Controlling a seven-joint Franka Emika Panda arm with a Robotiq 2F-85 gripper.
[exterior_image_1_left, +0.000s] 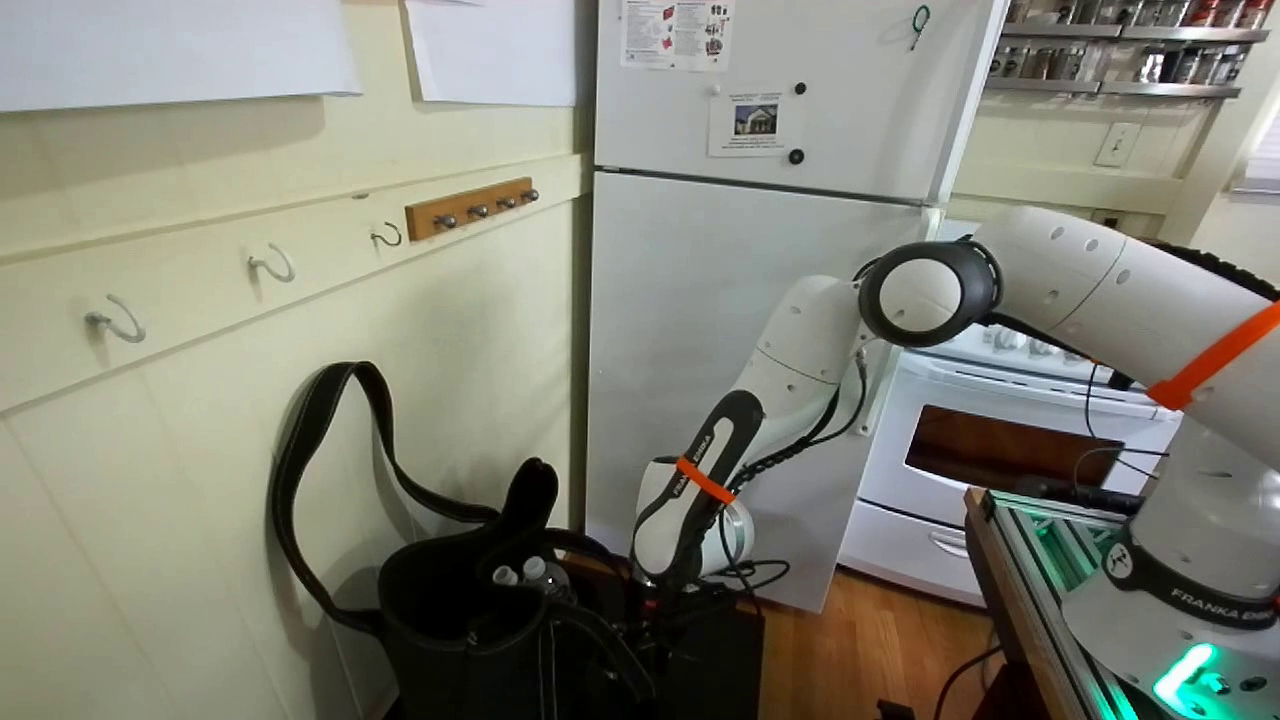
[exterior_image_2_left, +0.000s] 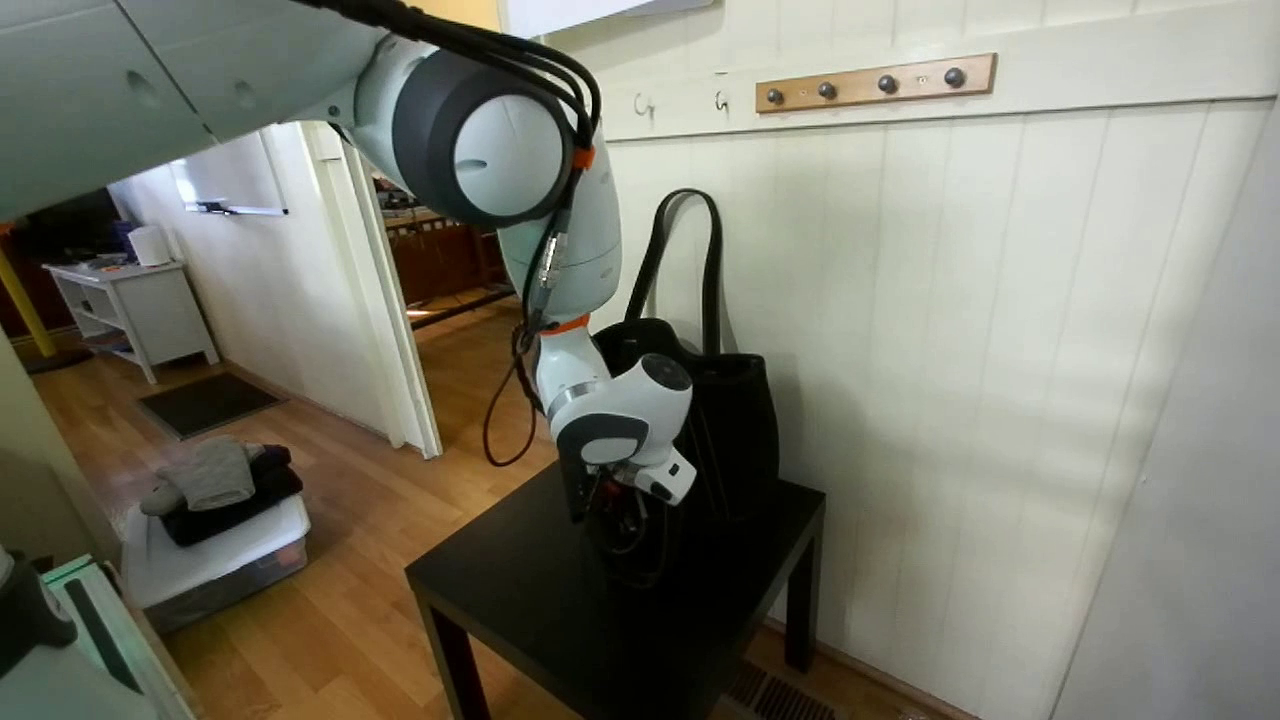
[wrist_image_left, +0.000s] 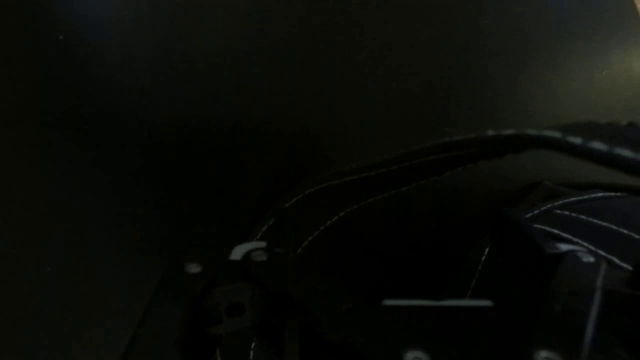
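Note:
A black bag (exterior_image_1_left: 462, 606) with white stitching stands on the black table, one long strap (exterior_image_1_left: 318, 450) raised against the wall. The tops of clear bottles (exterior_image_1_left: 546, 574) show inside it. In the wrist view, which is very dark, a stitched strap (wrist_image_left: 384, 171) curves from the right edge down toward my gripper. The gripper's fingers stand wide apart, left and right, so it is open. Stitched dark material lies in the view between and beyond them; contact cannot be made out. In exterior view 2 my gripper (exterior_image_2_left: 624, 516) is low over the table beside the bag (exterior_image_2_left: 732, 414).
The black table (exterior_image_2_left: 528, 588) has bare surface at its front. A wooden peg rail (exterior_image_2_left: 876, 84) and separate hooks (exterior_image_1_left: 274, 264) are on the wall above the bag. A white fridge (exterior_image_1_left: 708, 360) stands beside the table.

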